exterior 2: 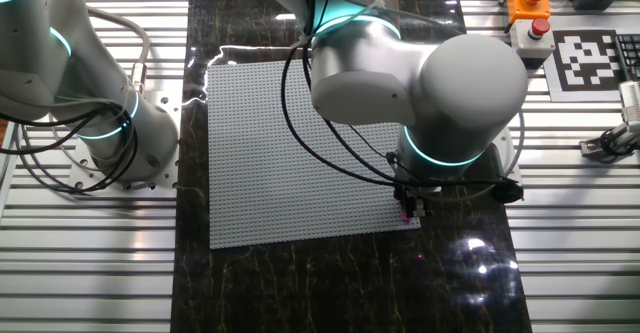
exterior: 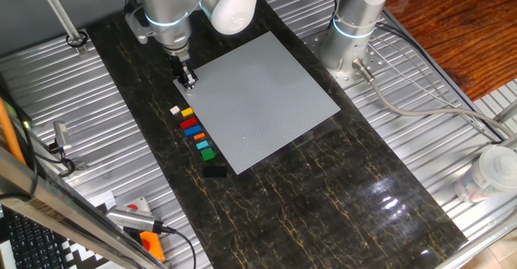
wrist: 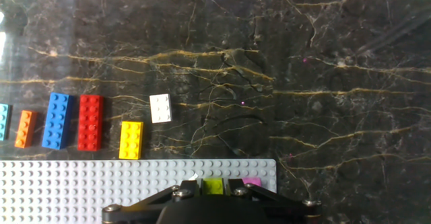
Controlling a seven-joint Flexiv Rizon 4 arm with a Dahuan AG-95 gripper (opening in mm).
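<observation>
In the wrist view, my gripper is over the edge strip of the grey baseplate [wrist: 81,190], near its corner. A lime-green brick [wrist: 213,185] fills the gap between the fingers, which look shut on it. Just right of the gripper a pink brick [wrist: 252,181] shows on the plate, partly covered by a finger. Whether the lime brick is pressed onto the studs is hidden. From exterior view 1, the gripper [exterior: 189,83] is low at the plate's left corner; the held brick cannot be made out there.
Beside the plate's edge lie loose bricks: white [wrist: 161,108], yellow [wrist: 131,140], red [wrist: 89,122], blue [wrist: 57,121], orange [wrist: 25,129] and cyan [wrist: 3,121]. Green [exterior: 208,153] and black [exterior: 215,172] ones continue the row. Most of the plate is bare.
</observation>
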